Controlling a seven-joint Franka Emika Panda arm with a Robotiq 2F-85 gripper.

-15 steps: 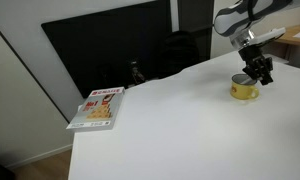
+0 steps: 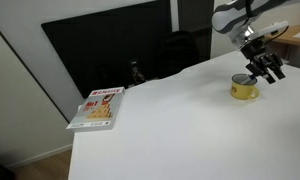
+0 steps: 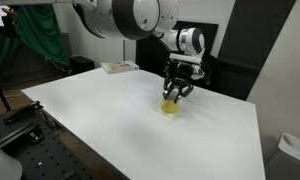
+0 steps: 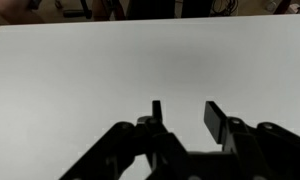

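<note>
A yellow mug (image 2: 244,92) stands on the white table towards the right in exterior view 1. In exterior view 2 the same yellow mug (image 3: 170,106) is near the middle of the table, just below the gripper (image 3: 176,92). My gripper (image 2: 267,75) hangs beside and slightly above the mug's rim, its fingers spread. Whether a finger touches the mug cannot be made out. From the wrist, my gripper shows a clear gap with nothing between its fingers; the mug is not visible there.
A book with a red and white cover (image 2: 97,109) lies at the table's far left. Bare white table (image 2: 175,135) stretches between it and the mug. A dark screen (image 2: 120,45) stands behind the table, and a white bin (image 3: 288,158) is off its right side.
The fingers have spread apart, having been close together at the mug's edge about a second ago. Mug and book have stayed where they were.
</note>
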